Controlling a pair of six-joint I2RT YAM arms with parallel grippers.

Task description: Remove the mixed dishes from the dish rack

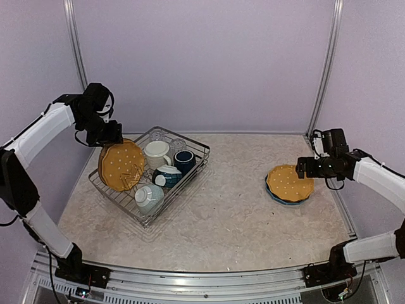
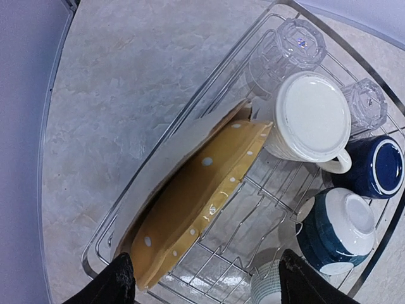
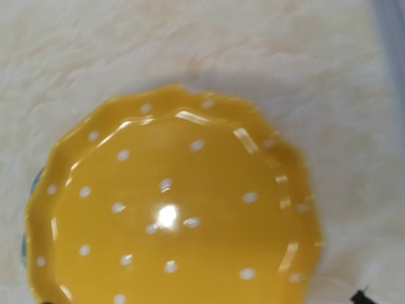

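In the dish rack [image 1: 147, 221], a yellow polka-dot plate [image 2: 196, 196] stands on edge, with a second plate [image 2: 161, 164] with a pale back close behind it. My left gripper [image 1: 114, 134] hangs over the plates' upper edge, open, its fingers [image 2: 107, 285] wide apart and nothing held. Also in the rack are a white mug [image 2: 314, 117], a dark blue mug [image 2: 385, 166], a blue-and-white bowl [image 2: 342, 228], a pale bowl [image 1: 149, 197] and two clear glasses [image 2: 297, 44]. Above another yellow plate [image 3: 171, 209], my right gripper [image 1: 304, 168] is open and empty.
That yellow plate rests on a blue plate [image 1: 283, 201] at the table's right, the blue rim barely showing. Bare tabletop [image 1: 234, 202] stretches between rack and stack. Walls stand behind and at both sides.
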